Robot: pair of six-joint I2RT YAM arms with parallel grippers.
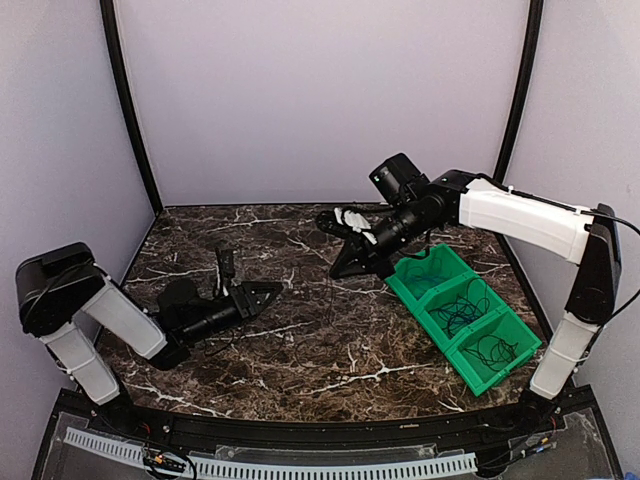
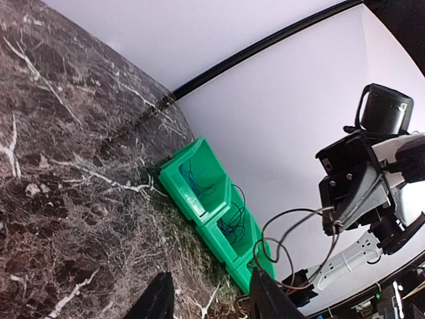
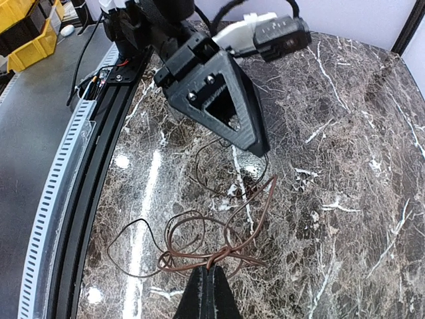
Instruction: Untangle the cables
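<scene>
A brown cable (image 3: 211,258), looped and crossing itself, is pinched at the tips of my right gripper, which is shut. In the left wrist view its loops (image 2: 290,286) dangle from the right fingertips above the table. My left gripper (image 1: 266,298) stands open to the left of the right one, with only air between its fingers. A thin dark cable (image 3: 198,174) makes a loop below the left gripper in the right wrist view; whether it touches that arm, I cannot tell.
On the right of the table stands a green bin (image 1: 462,318) with three compartments, bluish cables in the back one and dark cables in the others. The marbled table (image 1: 290,370) is bare at front centre. A black rail (image 1: 300,424) runs along the front edge.
</scene>
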